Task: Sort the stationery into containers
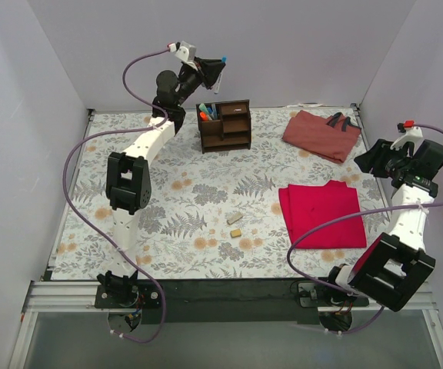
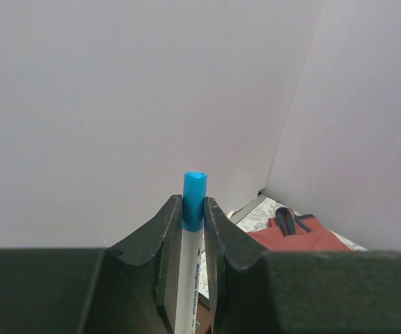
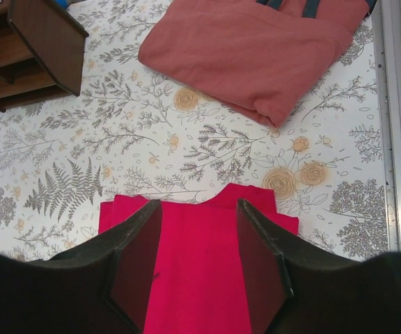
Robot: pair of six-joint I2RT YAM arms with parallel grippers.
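A white pen with a blue cap [image 2: 194, 188] stands nearly upright between the fingers of my left gripper [image 1: 220, 64], which is shut on its upper end. The pen's lower end hangs just above and behind the brown wooden organizer [image 1: 225, 142] at the back of the table. Several coloured pens [image 1: 206, 112] stand in the organizer's left compartment. Two small blocks, one greyish [image 1: 234, 218] and one yellow [image 1: 236, 233], lie on the middle of the cloth. Off at the right side, my right gripper is empty, its fingers apart above the table.
Folded red fabric [image 1: 325, 215] lies flat at the front right. A rust-coloured bag [image 1: 321, 136] with dark straps rests at the back right. Most of the patterned tablecloth [image 1: 129, 246] on the left is bare.
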